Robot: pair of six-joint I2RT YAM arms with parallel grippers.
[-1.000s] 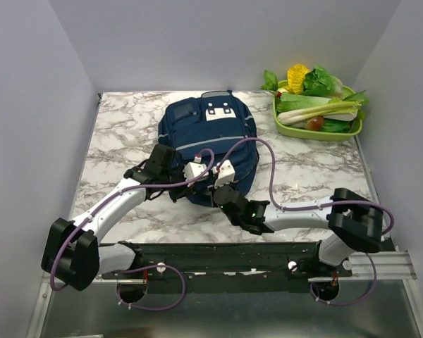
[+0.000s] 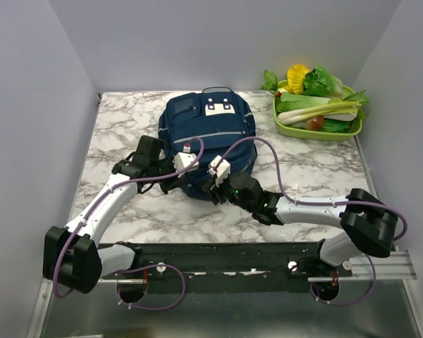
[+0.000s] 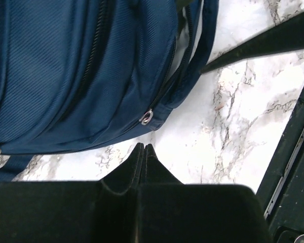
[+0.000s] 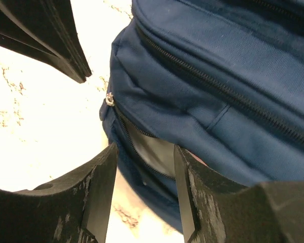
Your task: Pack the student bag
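A navy backpack [image 2: 208,130] lies on the marble table, its lower end toward me. My left gripper is shut with nothing visible between its fingers, over bare table just outside the bag's zipped edge [image 3: 106,116]. My right gripper stands open over a partly unzipped pocket [image 4: 149,149] with a metal zipper pull [image 4: 109,99]; pale lining shows inside. A dark finger, apparently of the other arm, enters the right wrist view at upper left.
A green basket [image 2: 303,130] of vegetables stands at the back right. Bare marble table [image 2: 113,120] lies left and right of the bag. Grey walls close in the sides and back.
Both arms have drawn slightly away from the bag's middle, the left to the left and the right to the right. The backpack looks almost unmoved.
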